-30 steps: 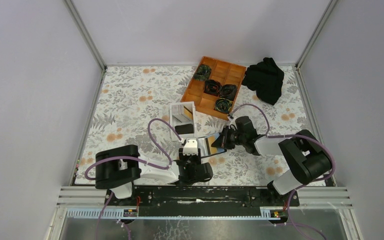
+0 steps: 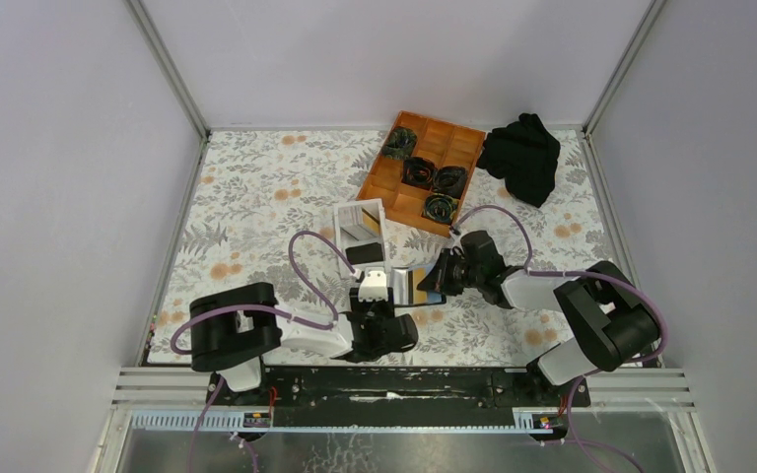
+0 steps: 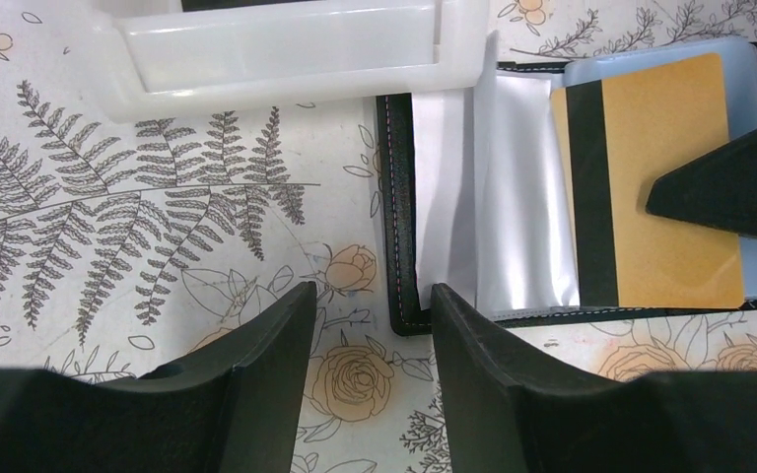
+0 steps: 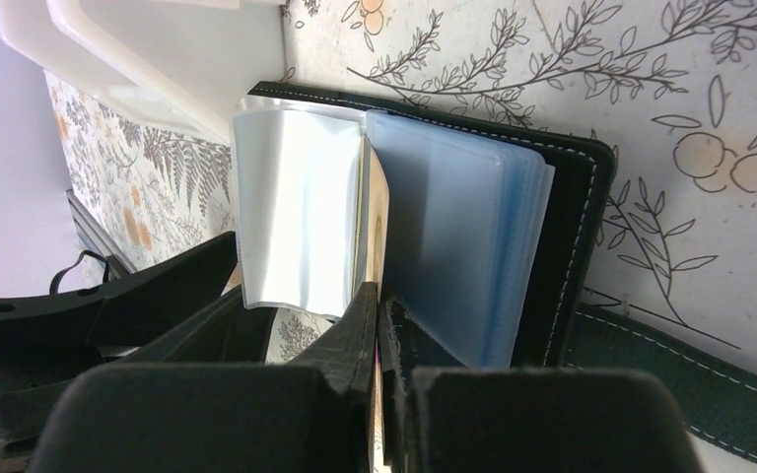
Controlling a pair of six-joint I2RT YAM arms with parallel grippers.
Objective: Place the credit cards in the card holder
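The black card holder (image 3: 400, 207), with clear sleeves, lies open on the table. A gold card with a black stripe lies over its sleeves; in the right wrist view its edge (image 4: 377, 197) runs down to my right gripper, which is shut on it. My left gripper is open at the holder's left edge, nothing visible between its fingertips. A white tray (image 2: 338, 227) behind the holder contains more cards, gold and dark.
An orange compartment box (image 2: 382, 177) with coiled dark items stands at the back, beside a black cloth (image 2: 522, 158). The table's left side (image 2: 237, 197) is clear.
Both arms have shifted very slightly near the holder; the holder appears a little straighter. The tray has not moved.
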